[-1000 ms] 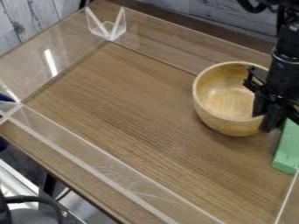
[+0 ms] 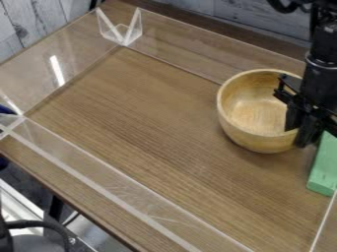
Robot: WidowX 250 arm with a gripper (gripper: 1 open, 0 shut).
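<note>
My black gripper (image 2: 305,120) is at the right edge of the camera view, its fingers at the right rim of a tan wooden bowl (image 2: 250,120), low on that side. It looks shut on the bowl's rim, though the fingertips are partly hard to make out. The bowl stands upright on the wooden table (image 2: 145,148). A green flat object (image 2: 322,167) lies just below the gripper, partly hidden by it.
Clear plastic pieces (image 2: 120,30) sit at the back left. A black cable or device (image 2: 30,238) is at the lower left corner. The middle and front of the table are open.
The gripper and bowl show at most a very slight shift; otherwise the scene looks the same.
</note>
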